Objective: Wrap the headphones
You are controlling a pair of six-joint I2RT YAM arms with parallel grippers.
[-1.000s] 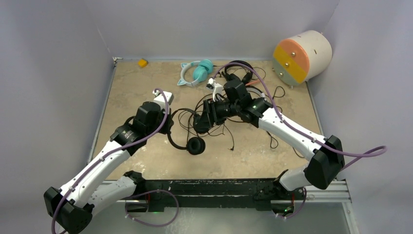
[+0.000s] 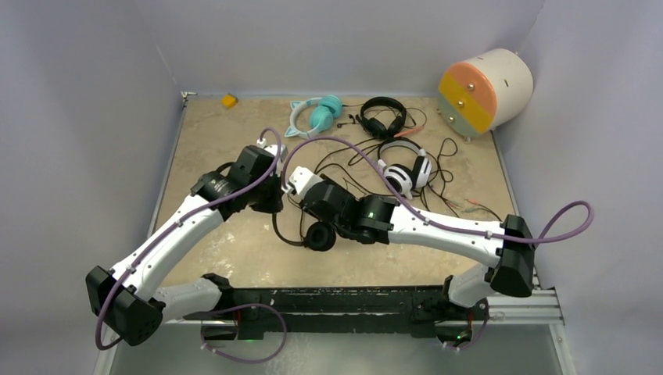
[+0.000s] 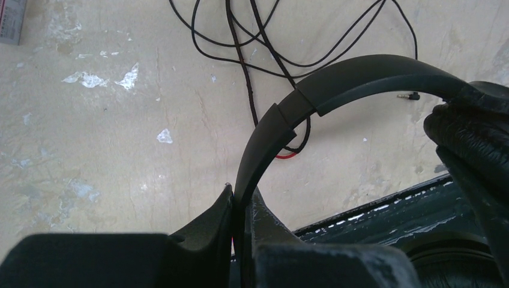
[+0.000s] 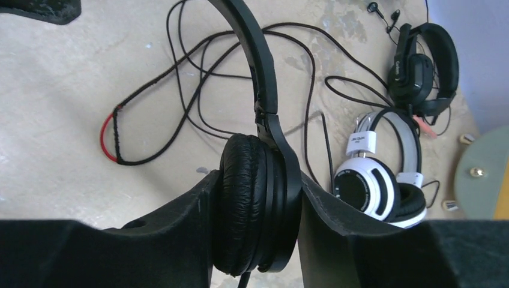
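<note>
My left gripper is shut on the thin headband [image 3: 372, 75] of the black headphones, which arches up and right in the left wrist view. One ear cup [image 2: 320, 236] hangs free over the front half of the table in the top view. The other ear cup [image 4: 258, 204] stands between the fingers of my right gripper, which come close to it on both sides. Whether they press on it cannot be made out. The headphones' black cable [image 4: 150, 159], with a red bit at its bend, lies loosely looped on the table.
Teal cat-ear headphones [image 2: 317, 117], another black pair [image 2: 383, 117] and a white pair [image 2: 408, 168] lie toward the back. A striped drum [image 2: 486, 92] fills the back right corner, and a small yellow block [image 2: 228, 101] the back left. The front of the table is clear.
My right arm has swung left and inward over the ear cup, close to the left gripper. The left gripper has shifted slightly right, carrying the headband and free ear cup.
</note>
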